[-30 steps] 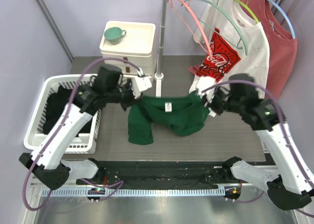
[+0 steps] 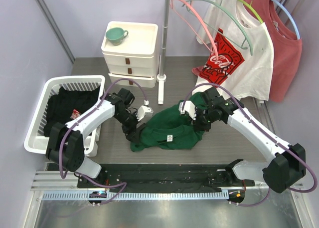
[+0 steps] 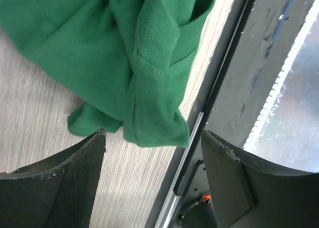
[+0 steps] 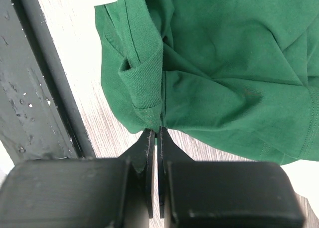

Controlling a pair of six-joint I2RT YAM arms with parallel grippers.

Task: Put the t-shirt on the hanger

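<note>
A green t-shirt (image 2: 169, 128) lies bunched on the grey board between the arms, its white label facing up. My left gripper (image 2: 133, 136) is over the shirt's left end; in the left wrist view its fingers stand apart below a folded green piece (image 3: 152, 103), with nothing between them. My right gripper (image 2: 198, 126) is at the shirt's right part, shut at the edge of a ribbed fold (image 4: 142, 83); how much cloth, if any, is between the tips is hard to tell. Pink (image 2: 196, 16) and teal (image 2: 227, 14) empty hangers hang on the rail.
A white basket (image 2: 44, 103) with dark clothes stands at left. A drawer unit (image 2: 139, 38) with a cup stands at the back. White and pink shirts (image 2: 284, 63) hang at back right. The board's front edge is close below the green shirt.
Both arms have lowered since a second ago, and the stretched green shirt now lies bunched on the board. My left gripper has moved down and left toward the shirt's end.
</note>
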